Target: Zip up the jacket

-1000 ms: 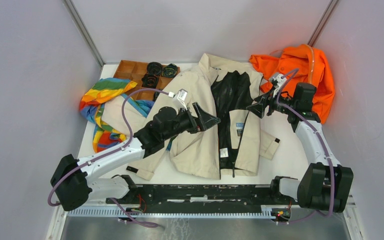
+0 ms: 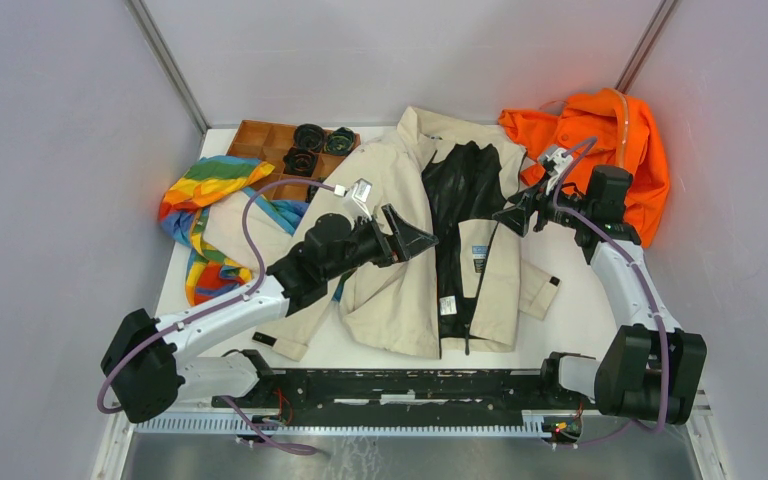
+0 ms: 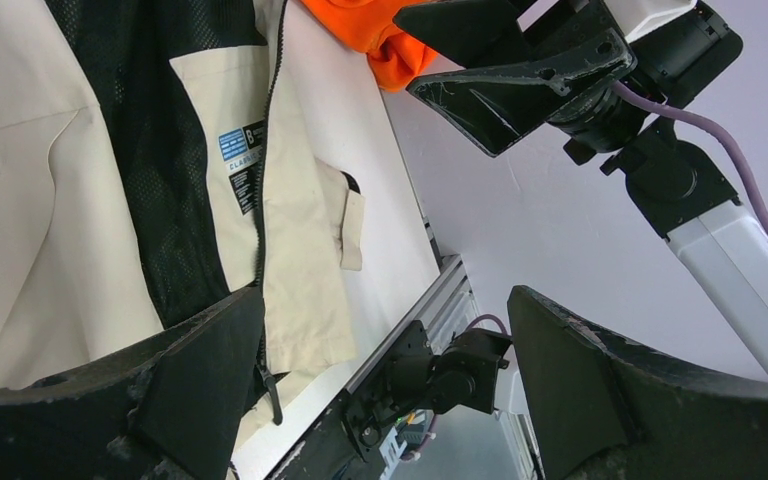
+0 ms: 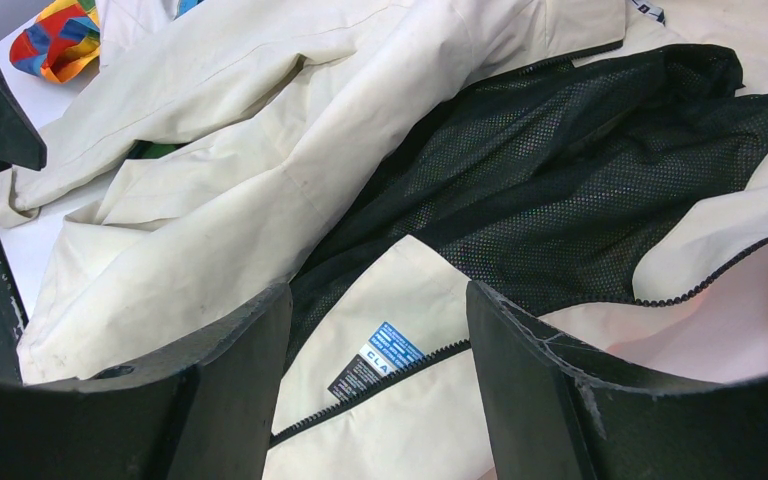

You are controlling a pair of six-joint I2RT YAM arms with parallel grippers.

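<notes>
A cream jacket (image 2: 390, 300) lies spread on the white table, its front parted over a black mesh lining (image 2: 460, 190). In the left wrist view the zipper's right tape (image 3: 263, 200) runs down to a dark zipper pull (image 3: 272, 396) at the hem. Above the jacket's left front panel hangs my left gripper (image 2: 418, 232), fingers open and empty. My right gripper (image 2: 512, 216) hovers over the right front panel, its fingers apart. The right wrist view shows the label (image 4: 375, 360) and dark zipper teeth (image 4: 400, 375) between and beyond its fingers, with nothing held.
An orange garment (image 2: 650, 150) lies at the back right, close by the right arm. To the left are a rainbow-coloured cloth (image 2: 210, 185) and a wooden compartment box (image 2: 260, 140) with dark round items. Bare table shows right of the jacket.
Between the earlier top views and now, the left gripper has shifted very slightly. The jacket and the right arm look the same.
</notes>
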